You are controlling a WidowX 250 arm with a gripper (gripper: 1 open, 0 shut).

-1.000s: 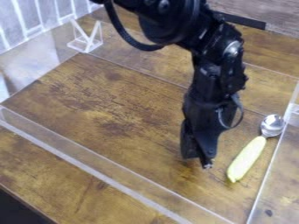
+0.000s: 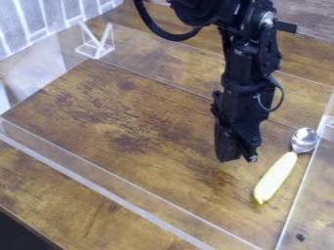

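Note:
The black gripper (image 2: 236, 149) hangs point-down over the wooden table, right of centre and a little left of a metal spoon (image 2: 303, 138). Whether its fingers are open or shut is hard to make out. The spoon's pale yellow elongated handle lies on the right side, apart from the gripper.
Clear plastic walls border the work area (image 2: 111, 132) on the left, front and right. A small white stand (image 2: 96, 41) sits at the back left, beside a white slatted rail. The left and middle of the table are clear.
The gripper has risen from lower down, near the spoon's pale yellow handle, to a higher position. The objects on the table look unmoved.

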